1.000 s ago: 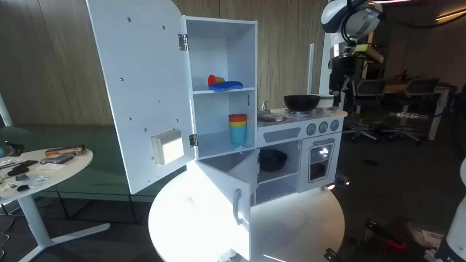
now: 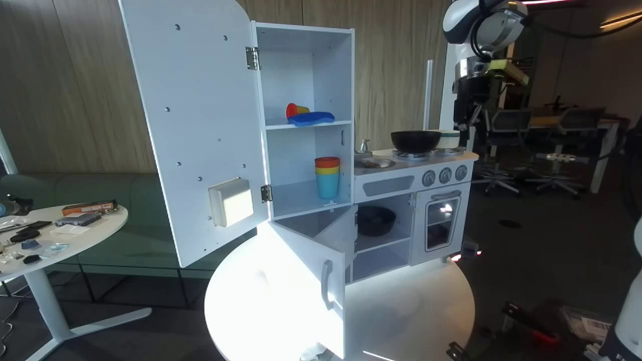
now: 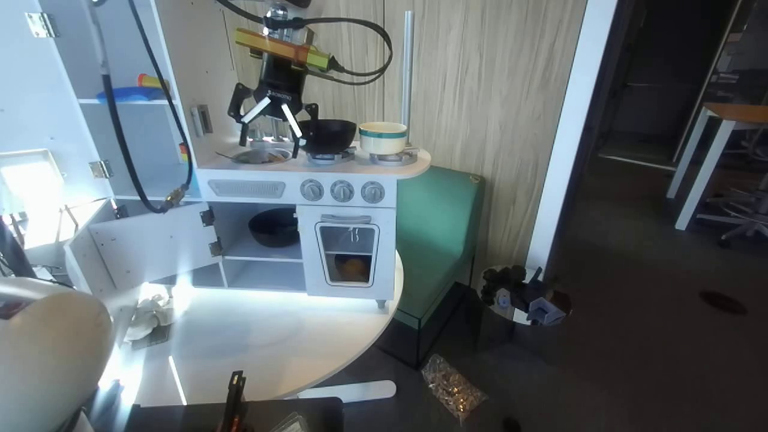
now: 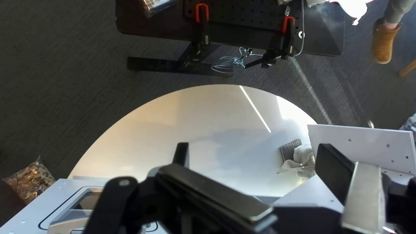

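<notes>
My gripper (image 3: 270, 144) is open in exterior view 2, its two fingers spread wide with nothing between them. There it appears in front of the sink (image 3: 248, 156) and to the left of the black pan (image 3: 329, 135). In exterior view 1 the gripper (image 2: 468, 127) shows from the side, beyond the stove's right end. The pan (image 2: 415, 141) sits on a burner, and a cream pot with a green band (image 3: 383, 138) stands beside it. Looking down, the wrist view has the two fingers far apart, with the round white table (image 4: 187, 117) beyond them.
The tall cabinet door (image 2: 198, 120) and the lower door (image 2: 313, 271) both stand open. Stacked cups (image 2: 327, 177) and a blue dish (image 2: 311, 118) occupy shelves. A dark bowl (image 2: 376, 220) is in the lower compartment. The oven door (image 2: 441, 222) is closed. Cables hang by the arm.
</notes>
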